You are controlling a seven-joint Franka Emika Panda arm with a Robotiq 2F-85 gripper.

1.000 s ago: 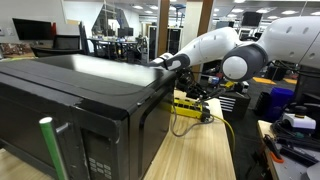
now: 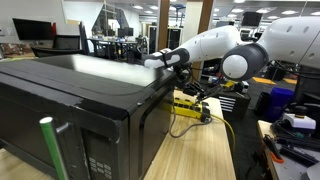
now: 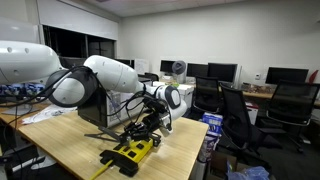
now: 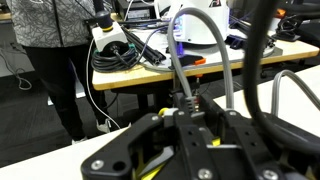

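Note:
A yellow power strip (image 3: 128,157) lies on the wooden table, with my gripper (image 3: 146,130) low over it. In the wrist view a grey cable (image 4: 181,68) arches up from between the fingers, its ribbed collar just above them. My gripper is shut on the plug end of this cable; the plug itself is mostly hidden by the fingers. Patches of yellow show beneath the gripper. From exterior view 1, the strip (image 2: 188,108) sits beyond the large black box's corner. Whether the plug touches the strip I cannot tell.
The large black box (image 2: 100,117), apparently a microwave, stands close beside the gripper. The table (image 2: 196,157) is bare in front of the strip, apart from loose cable. In the wrist view, a person (image 4: 62,45) stands near another table carrying cables and equipment.

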